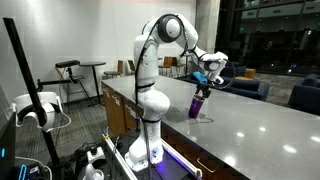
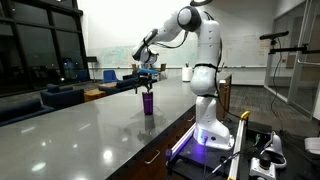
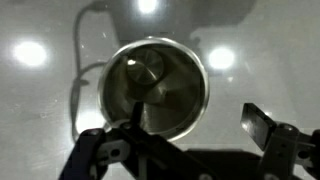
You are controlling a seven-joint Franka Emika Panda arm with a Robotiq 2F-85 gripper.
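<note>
A purple cylindrical container (image 1: 194, 111) stands upright on the table, and exterior view 2 shows the same purple container (image 2: 148, 104). From above, its round open mouth (image 3: 192, 72) fills the middle of the wrist view. Inside lies only the container's dark, round bottom. My gripper is open over the container's rim, its fingers wide apart and nothing visibly held between them. In exterior view 1 the gripper (image 1: 204, 87) hangs just above the container's top; contact with the rim cannot be made out.
The grey table (image 1: 245, 128) is broadly clear around the container. Chairs stand behind its far side. Dark sofas (image 2: 45, 106) are in the background. A cable-like shadow falls beside the container in the wrist view.
</note>
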